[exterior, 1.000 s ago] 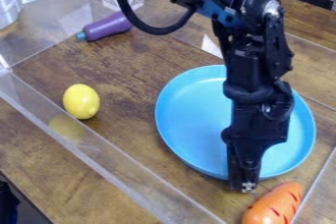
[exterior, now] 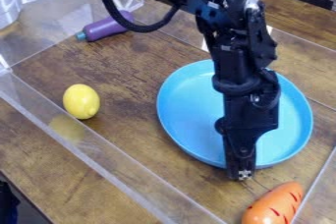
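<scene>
My black gripper (exterior: 239, 163) comes down over the front part of a blue plastic plate (exterior: 186, 108), its tips low at the plate's near rim. The fingers look closed there; whether the rim is between them is hard to make out, as the gripper's body covers much of that area and the plate's middle.
An orange carrot (exterior: 273, 203) lies just to the front right of the plate. A yellow egg-shaped object (exterior: 82, 101) is on the wooden table (exterior: 98, 71) at left. A purple eggplant (exterior: 102, 28) lies at the back left. Clear walls edge the left and right.
The plate and gripper have shifted slightly up and to the left in the view over the last second. The other objects look unmoved.
</scene>
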